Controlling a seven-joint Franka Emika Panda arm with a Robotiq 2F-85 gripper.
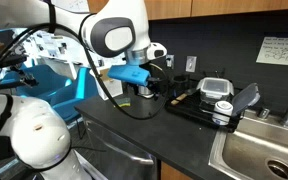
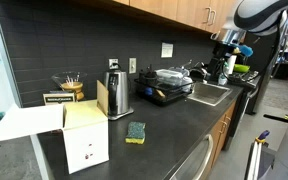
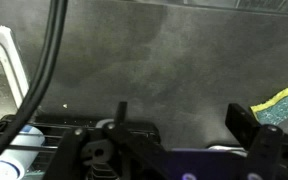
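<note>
My gripper stands open above the dark countertop (image 3: 154, 60), with nothing between its fingers. To the right of it in the wrist view lies a green and yellow sponge (image 3: 282, 106), apart from the fingers and cut off by the frame edge. The same sponge (image 2: 135, 132) rests flat on the counter in the second exterior view, beside an open cardboard box (image 2: 85, 140). From the first exterior view, the gripper (image 1: 170, 82) hangs over the counter, its fingertips hard to make out.
A black dish rack (image 1: 187, 106) stands along the back wall, with a white cup (image 1: 222, 113) at its end. The sink (image 1: 264, 152) lies to the right. A silver kettle (image 2: 120, 98) is behind the box. Much of the middle counter is clear.
</note>
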